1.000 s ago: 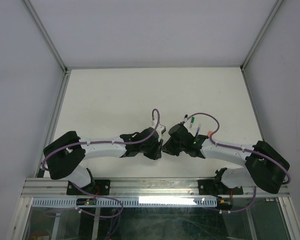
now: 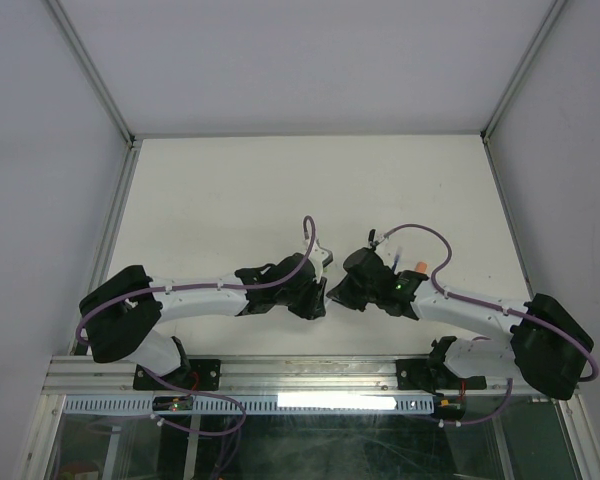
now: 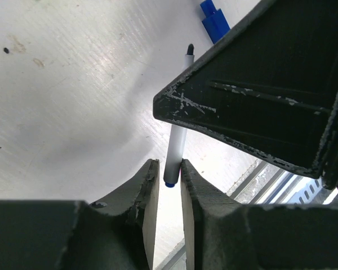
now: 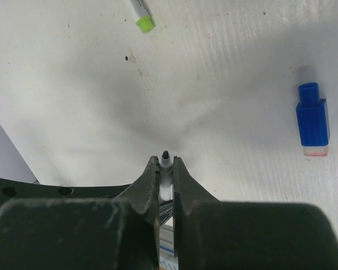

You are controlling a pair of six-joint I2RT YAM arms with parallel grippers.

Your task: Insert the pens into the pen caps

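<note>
In the left wrist view a grey pen [image 3: 174,152] stands between my left gripper's narrowly parted fingertips [image 3: 169,169]; whether they grip it I cannot tell. A dark gripper body covers the pen's middle. In the right wrist view my right gripper is shut on a grey, dark-tipped pen [image 4: 165,177]. A blue piece with a narrower end lies on the table, also at the upper part of the left wrist view [image 3: 214,22]. In the top view the two grippers [image 2: 320,298] [image 2: 338,295] almost meet at the table's front centre.
A white pen with a green end [image 4: 138,14] lies apart. An orange item [image 2: 420,268] and other small items are at the right of the table, whose back and left are clear.
The right arm has shifted slightly to the right since a second ago. The left arm has barely moved.
</note>
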